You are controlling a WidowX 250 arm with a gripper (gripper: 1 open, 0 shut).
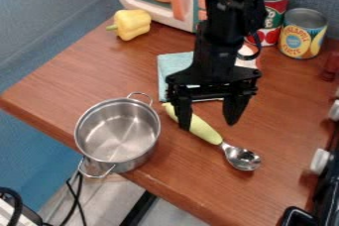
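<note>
My black gripper (208,105) is open, pointing down over the middle of the table, just above a spoon with a pale yellow handle (204,132) and a steel bowl end (243,159). A steel pot (118,133) with two handles stands to its left. A light blue cloth (173,65) lies behind the gripper, mostly hidden by the arm.
A yellow pepper (130,24) lies at the back left. Two cans, red (272,17) and yellow (302,35), stand at the back right. Black equipment (318,190) lines the right edge. The left corner of the table (66,91) is clear.
</note>
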